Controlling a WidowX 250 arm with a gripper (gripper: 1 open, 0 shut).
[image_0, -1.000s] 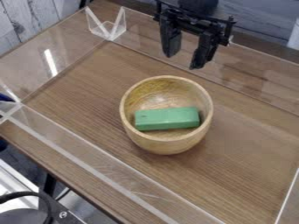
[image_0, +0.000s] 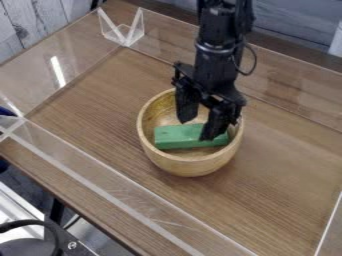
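Note:
A round light-wood bowl (image_0: 174, 156) stands in the middle of the table, with a green rectangular block (image_0: 178, 137) lying inside it. The black gripper (image_0: 201, 118) has its lower end down inside the bowl, over the block's right part. It is open, with its two fingers spread apart.
A clear angular plastic piece (image_0: 122, 27) sits at the back left of the wooden table. The table (image_0: 80, 130) is clear left and right of the bowl. A black cable and parts lie at the bottom left corner.
The gripper has come down and toward the front from the back of the table into the bowl, over the green block. The bowl and block look unmoved.

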